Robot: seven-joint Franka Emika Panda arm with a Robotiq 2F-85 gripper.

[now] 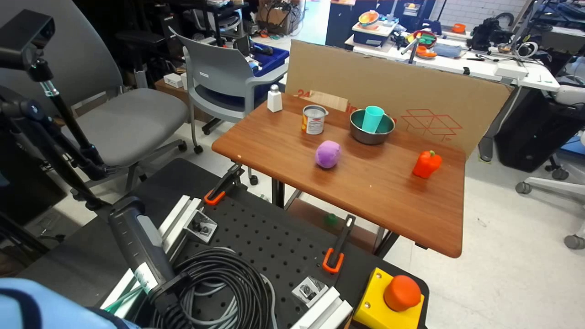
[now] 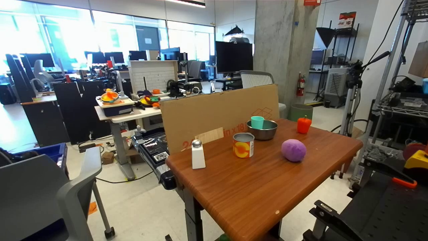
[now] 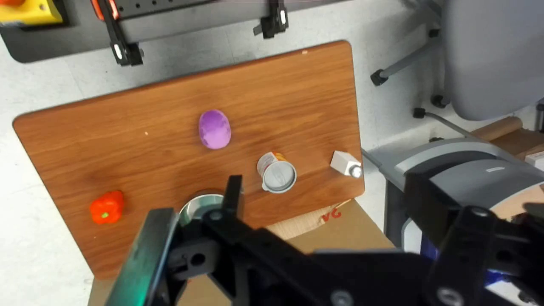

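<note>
My gripper appears only in the wrist view, fingers apart and nothing held, looking down over the table from above. A purple ball-like object [image 3: 214, 129] lies near the table's middle. Beside it stands an open tin can [image 3: 279, 176], with a peach label in exterior view 2. A metal bowl [image 1: 372, 133] holds a tilted turquoise cup [image 1: 373, 119]; in the wrist view a finger covers most of the bowl [image 3: 199, 205] and hides the cup. A red-orange pepper [image 3: 107, 207] sits at one end, a white shaker [image 3: 346, 163] at the other.
The wooden table [image 1: 406, 211] has clear room between the ball and the pepper. A cardboard panel [image 1: 384, 76] stands along its far side. A black perforated bench [image 1: 263, 241] with clamps, coiled cables [image 1: 219, 279] and a yellow-and-red button box [image 1: 392, 299] lies in front.
</note>
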